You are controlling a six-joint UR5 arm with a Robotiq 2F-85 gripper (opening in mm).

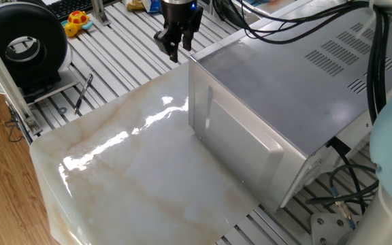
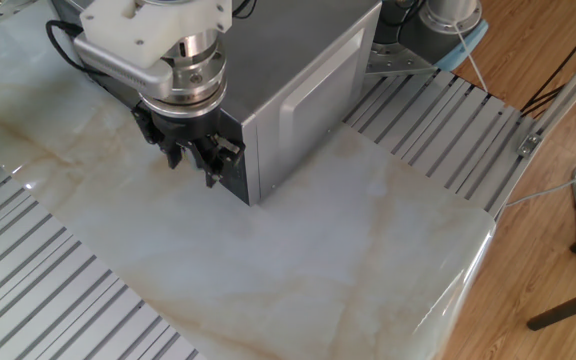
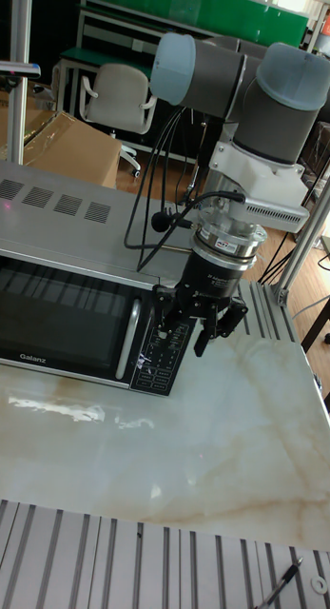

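A silver microwave (image 3: pixel 85 218) with a dark glass door (image 3: pixel 59 320) stands on the table, its door closed. The upright handle (image 3: pixel 129 338) is on the door's right side, beside the control panel (image 3: pixel 155 355). My black gripper (image 3: pixel 183 343) hangs in front of that panel, pointing down, its fingers spread and nothing seen between them. In exterior view 2 the gripper (image 2: pixel 194 172) is near the microwave's front corner; whether it touches the front cannot be told. Exterior view 1 shows the microwave's side (image 1: pixel 240 136) and the gripper (image 1: pixel 169 53) beyond its front edge.
A glossy marbled sheet (image 1: pixel 135 163) lies bare in front of and beside the microwave. On the slatted table are a pen (image 1: pixel 84 93), a yellow-orange toy (image 1: pixel 77 22) and a black round device (image 1: pixel 26 47). Black cables (image 1: pixel 298 30) hang over the microwave's top.
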